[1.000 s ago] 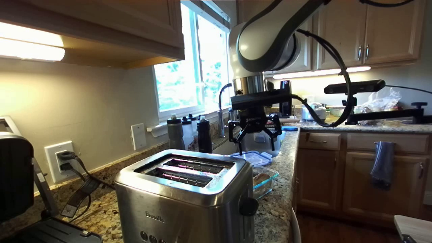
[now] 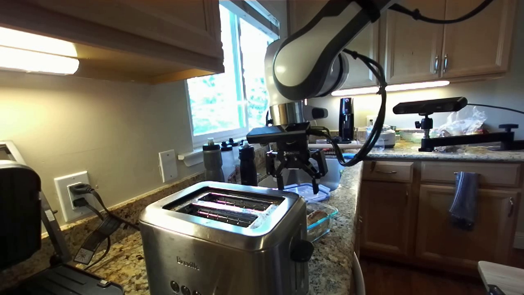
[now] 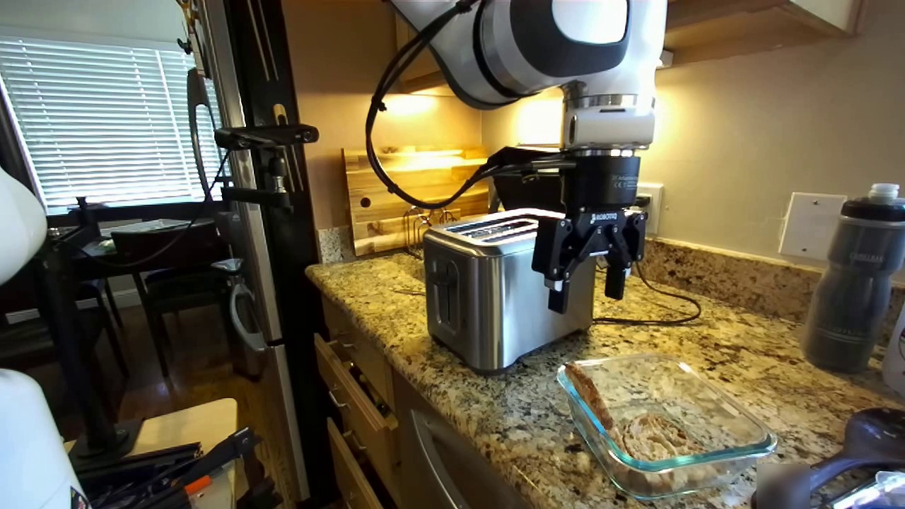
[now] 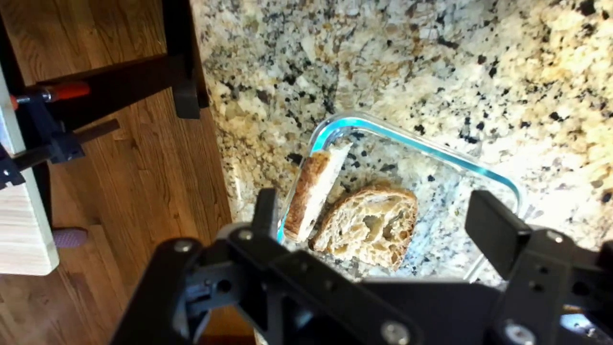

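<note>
My gripper is open, its two fingers wide apart and pointing down with nothing between them. Below it in the wrist view lies a glass container (image 4: 396,135) with a teal rim. Inside, one bread slice (image 4: 373,227) lies flat and a second bread piece (image 4: 313,192) leans on the container's left wall. A steel toaster (image 3: 509,314) stands on the counter, and its top slots (image 2: 226,209) look empty. From the second exterior view, the gripper (image 3: 590,297) hangs near the toaster's side, above the counter and higher than the container (image 3: 721,462).
Several bottles (image 2: 213,162) line the wall behind the counter. A black cord (image 3: 653,322) runs along the granite behind the toaster. Dark utensils (image 3: 874,441) lie right of the container. Bare granite (image 3: 730,339) shows between container and wall.
In the first exterior view, the arm and gripper have shifted left and come nearer the toaster, with the wrist turned somewhat. The gripper stays open; toaster and container have not moved.
</note>
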